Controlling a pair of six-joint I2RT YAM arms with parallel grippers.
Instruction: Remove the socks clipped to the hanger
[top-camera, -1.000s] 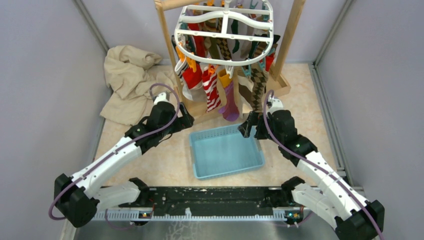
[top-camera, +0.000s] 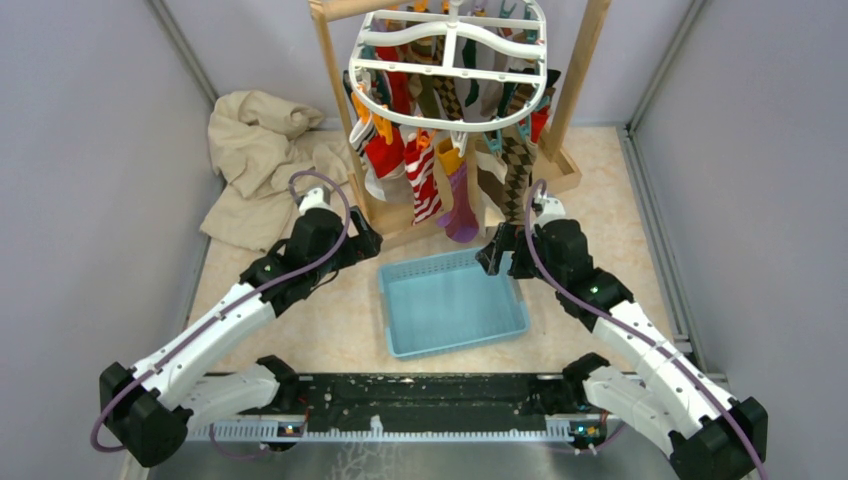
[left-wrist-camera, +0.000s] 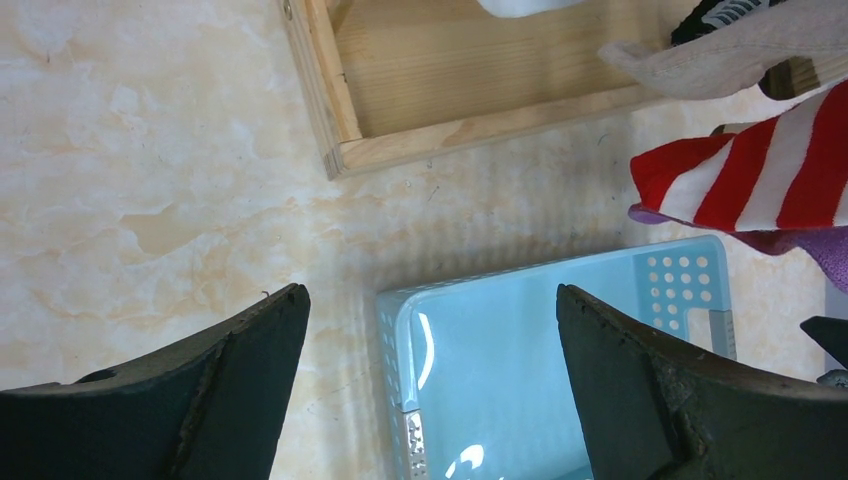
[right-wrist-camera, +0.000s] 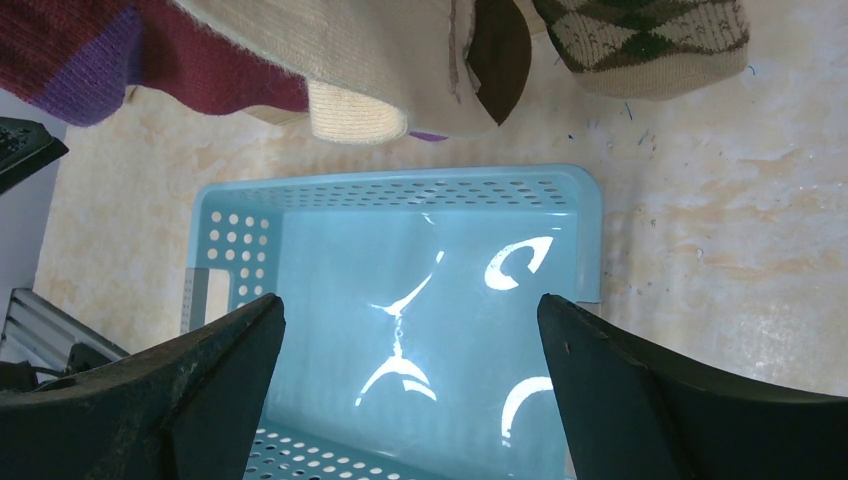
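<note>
A white oval hanger (top-camera: 450, 71) hangs from a wooden frame, with several socks clipped around it. Along its front are a red-and-white striped sock (top-camera: 422, 180), a purple sock with a mustard top (top-camera: 458, 195) and a brown diamond-patterned sock (top-camera: 517, 172). My left gripper (top-camera: 372, 233) is open, left of these socks and apart from them; its fingers (left-wrist-camera: 240, 370) have nothing between them. The right gripper (top-camera: 490, 250) also stands open and empty, just below the socks at the basket's far right corner. In the right wrist view, a diamond-patterned sock (right-wrist-camera: 655, 45) dangles beyond the fingers.
An empty light blue basket (top-camera: 390, 310) sits on the marbled table below the hanger. Crumpled beige cloth (top-camera: 250, 170) lies at the back left. Wooden uprights (top-camera: 578, 75) and a low wooden base (left-wrist-camera: 400, 150) bound the socks.
The left arm has shifted slightly left over the last second. The right arm, hanger, socks and basket look unchanged.
</note>
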